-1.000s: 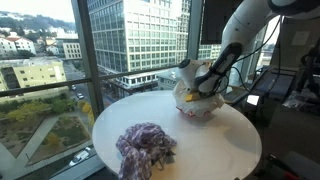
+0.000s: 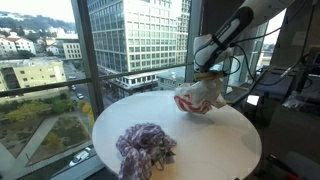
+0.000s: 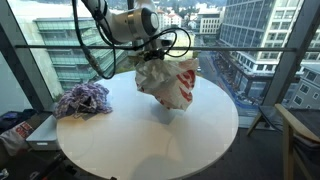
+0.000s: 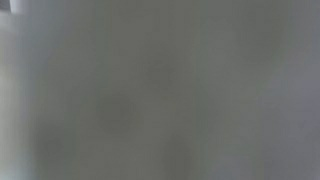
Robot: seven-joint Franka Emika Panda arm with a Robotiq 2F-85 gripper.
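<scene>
A white plastic bag with red print hangs from my gripper above the far part of the round table in exterior view 2. In exterior view 1 the same bag is at the table's far right side, beneath the arm. The fingers are shut on its upper part, though the fingertips are mostly hidden by the crumpled plastic. Blurred grey fills the wrist view, so neither fingers nor bag can be made out there.
On the white round table lies a crumpled purple-and-white patterned cloth, well apart from the bag. The remaining tabletop is bare. Tall windows stand behind, and a wooden chair is off the table's right in exterior view 2.
In exterior view 1 my gripper has risen and moved right, drawing the bag up with it. The bag now hangs longer and higher. The cloth has stayed where it was.
</scene>
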